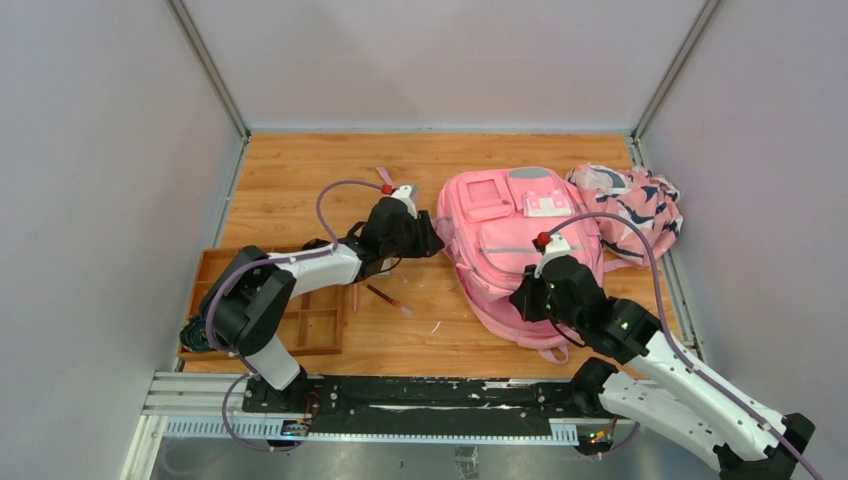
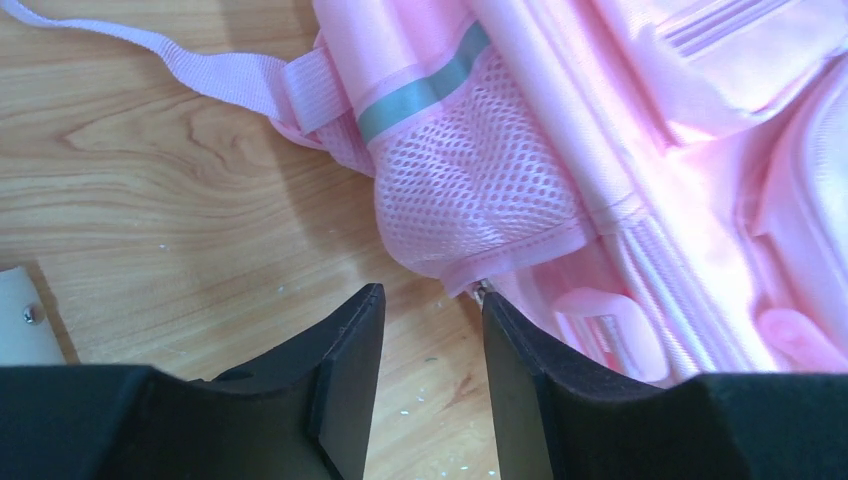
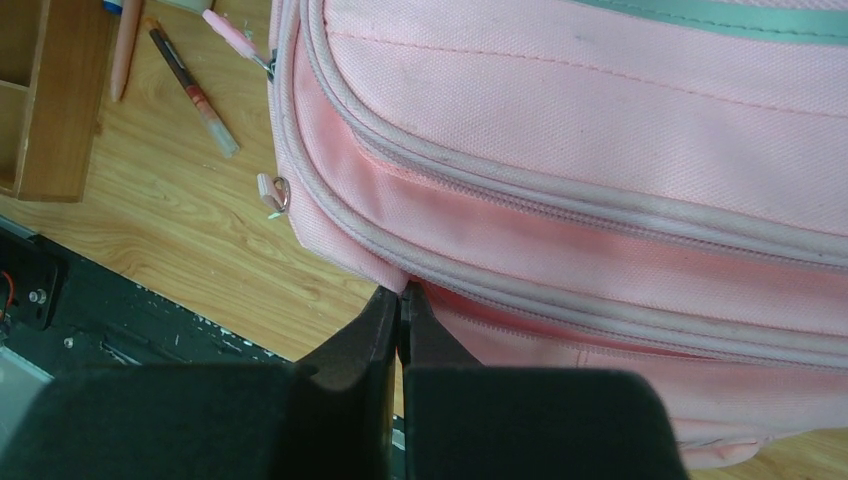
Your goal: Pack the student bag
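The pink school bag lies on the right half of the wooden table, its lower part slumped toward the front. My left gripper is at the bag's left side. In the left wrist view, its open fingers are close to the mesh side pocket, with nothing held between them. My right gripper is at the bag's front edge. Its fingertips are closed together where the pink fabric narrows to a point, pinching a thin bit of the bag's edge. The bag's inside is hidden.
A wooden compartment tray stands at the left, partly under my left arm. A dark pen with a clear end and a pink pencil lie between tray and bag. A patterned pink cloth bag sits at the back right.
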